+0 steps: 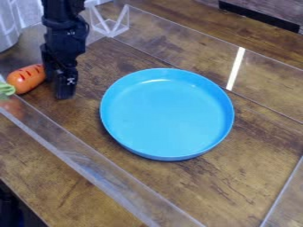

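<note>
An orange carrot (27,78) with a green top lies on the wooden surface at the left. My black gripper (57,83) is lowered right beside it, fingertips near the surface at the carrot's right side. Whether the fingers are open, shut or touching the carrot is hard to tell. A round blue plate (166,113) lies to the right of them.
A pale container (9,24) is at the top-left corner. Clear panels edge the wooden surface along the lower left and upper right. The wood below and right of the plate is free.
</note>
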